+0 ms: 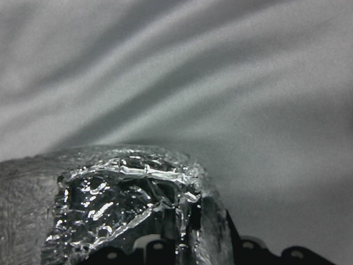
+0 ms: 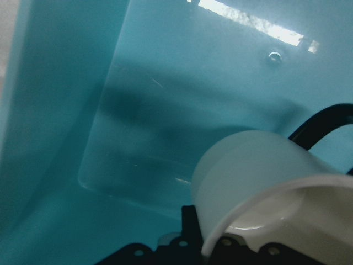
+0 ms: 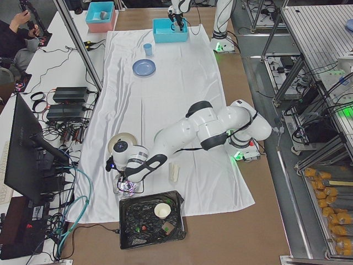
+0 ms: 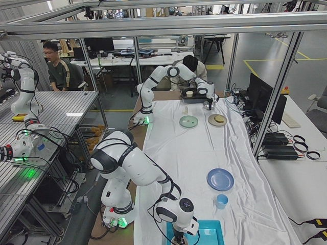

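Observation:
In the camera left view my left gripper (image 3: 121,176) is at a crumpled silver foil bag (image 3: 128,187) on the white cloth. In the left wrist view the shiny bag (image 1: 121,204) covers much of the fingers, whose state is unclear. In the right wrist view a white cup (image 2: 248,165) lies tilted at my right gripper's fingertips over or in a blue bin (image 2: 49,110), with its rim between the fingers. A black curved object shows behind the cup.
A black tray (image 3: 132,221) with a bowl sits at the near end. A tan plate (image 4: 217,124), green plate (image 4: 188,121), blue plate (image 4: 220,178) and blue cup (image 4: 222,201) stand on the cloth. The cloth's middle is clear.

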